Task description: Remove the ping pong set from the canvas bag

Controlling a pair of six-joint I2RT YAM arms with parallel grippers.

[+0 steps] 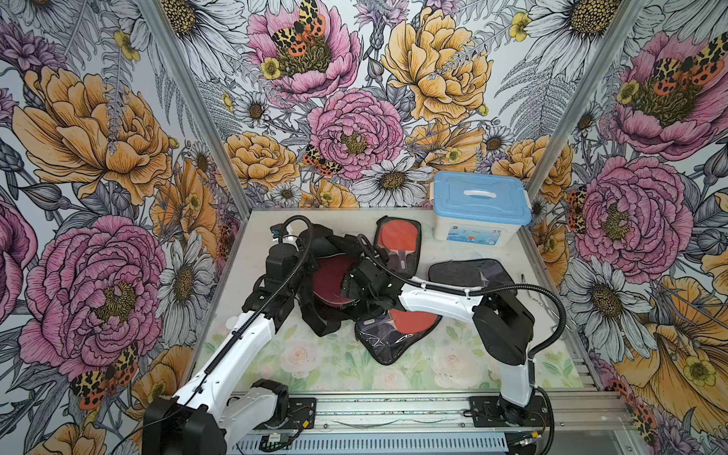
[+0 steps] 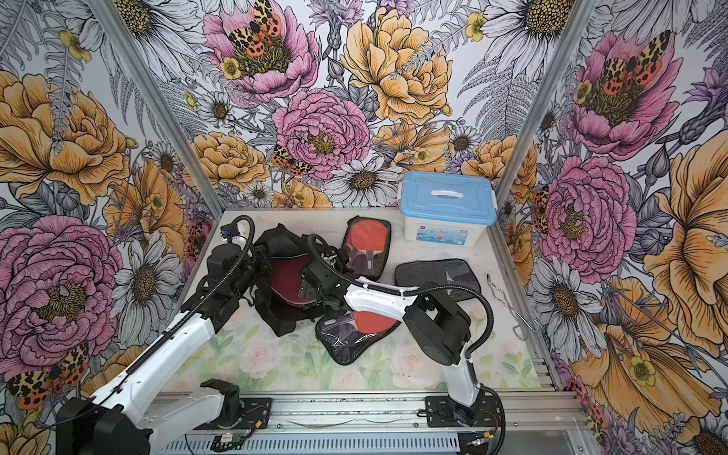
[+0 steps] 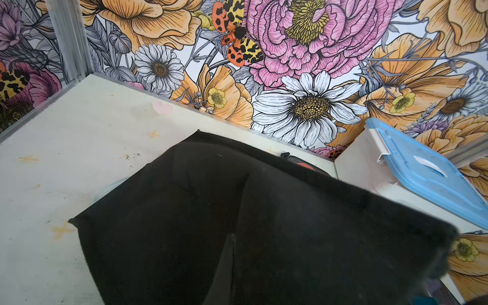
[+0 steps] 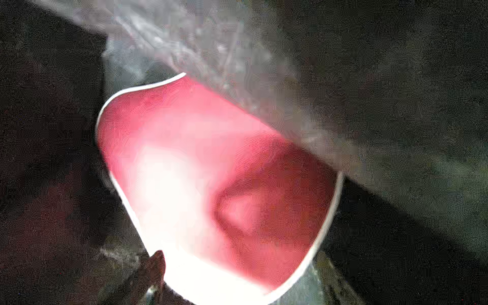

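Note:
The black canvas bag (image 1: 322, 314) lies open at centre-left, a dark red round item (image 1: 331, 276) inside. My left gripper (image 2: 258, 265) is at the bag's upper left, shut; black fabric (image 3: 254, 218) fills much of its wrist view, hiding the fingertips, so whether any is between them is unclear. My right gripper is inside the bag, open, its fingers either side of a red surface with a white edge (image 4: 193, 167). Ping pong sets in black cases lie outside: one behind (image 1: 396, 235), one in front (image 1: 409, 322), and a dark case (image 1: 470, 273) on the right.
A white box with a blue lid (image 1: 480, 208) stands at the back right. Metal tongs (image 2: 508, 299) lie by the right edge. The table's left and front parts (image 3: 45, 178) are mostly clear.

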